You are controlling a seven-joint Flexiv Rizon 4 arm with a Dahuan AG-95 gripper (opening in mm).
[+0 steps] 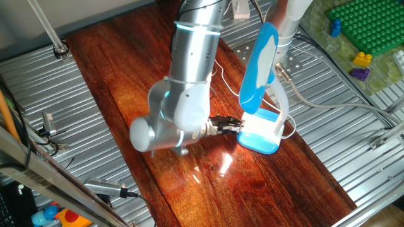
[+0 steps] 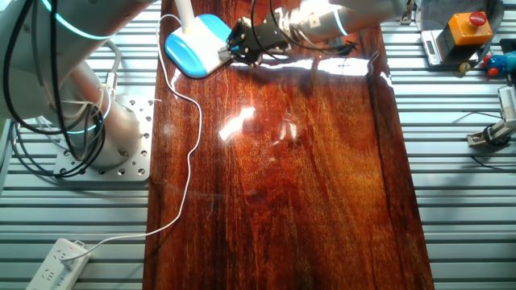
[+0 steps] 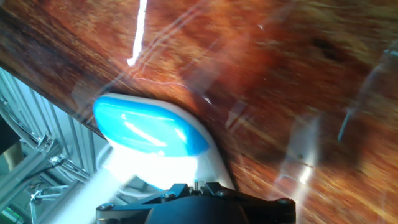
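A blue-and-white desk lamp stands at the table's edge, its lamp base (image 1: pixel 260 132) flat on the wood and its blue lamp head (image 1: pixel 259 68) raised above. My gripper (image 1: pixel 240 125) is low, side-on to the base, with its fingertips at the white part of the base's edge. The second exterior view also has the gripper (image 2: pixel 225 54) against the lamp base (image 2: pixel 188 55). In the wrist view the gripper looks shut, its tips together in front of the lamp base (image 3: pixel 152 129). Nothing shows between them; exact contact is hidden.
The lamp's white cord (image 2: pixel 190 153) runs along the table side to a power strip (image 2: pixel 55 267). The wooden table (image 2: pixel 290 209) is otherwise bare. A green brick plate (image 1: pixel 369 25) lies beyond the robot's base.
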